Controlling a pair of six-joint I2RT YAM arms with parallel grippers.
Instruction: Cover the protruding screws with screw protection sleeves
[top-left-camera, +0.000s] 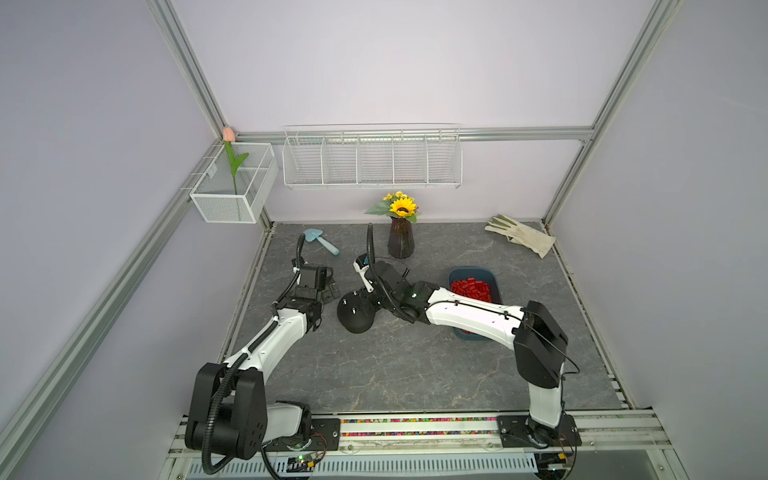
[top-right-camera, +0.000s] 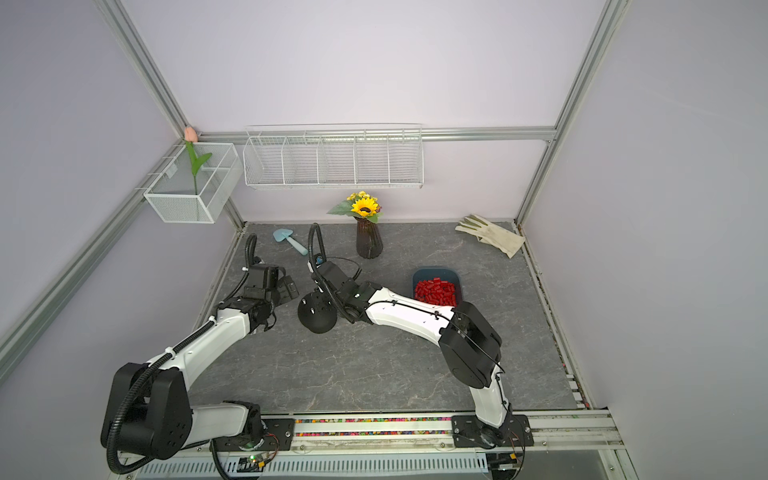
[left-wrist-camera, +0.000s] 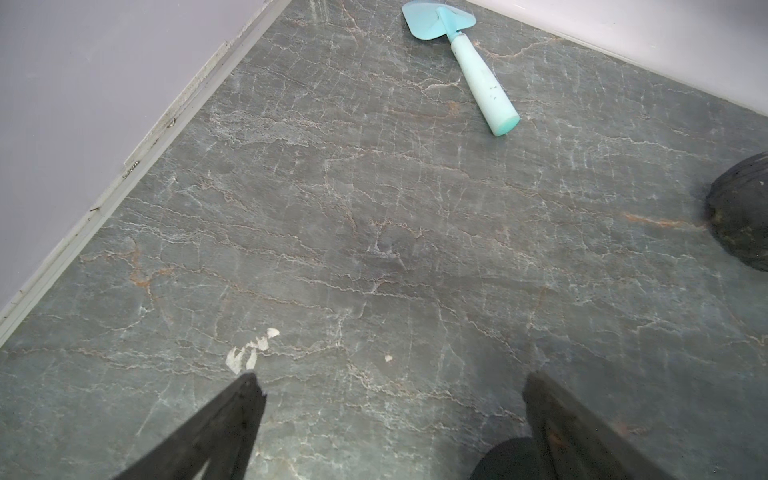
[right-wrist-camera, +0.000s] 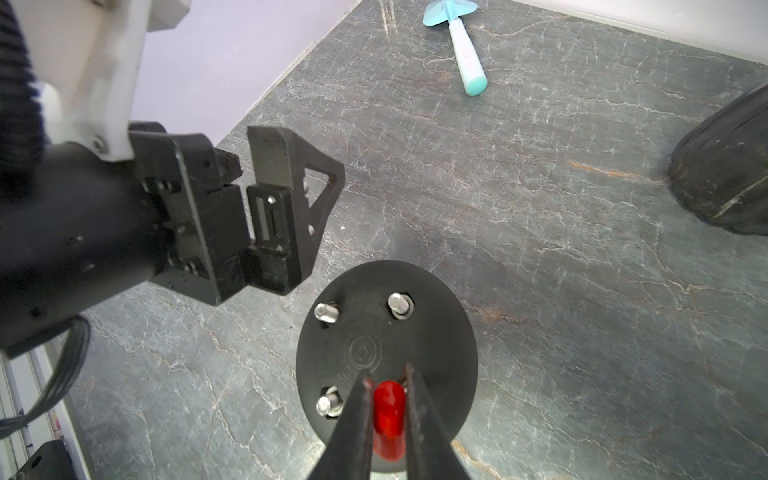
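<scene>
In the right wrist view a black round base (right-wrist-camera: 436, 344) bears upright metal screws. Three of them show bare: one at the back left (right-wrist-camera: 326, 313), one at the back right (right-wrist-camera: 400, 305) and one at the front left (right-wrist-camera: 329, 402). My right gripper is shut on a red sleeve (right-wrist-camera: 389, 408), held over the base's front right part. The screw there is mostly hidden behind sleeve and fingers; whether they touch is unclear. My left gripper stands open and empty, left of the base.
A dark blue bin (top-right-camera: 437, 273) with many red sleeves (top-right-camera: 434, 293) stands to the right. Behind are a blue trowel (top-left-camera: 321, 241), a dark vase (top-left-camera: 401, 238) and a glove (top-left-camera: 520, 233). The front of the table is clear.
</scene>
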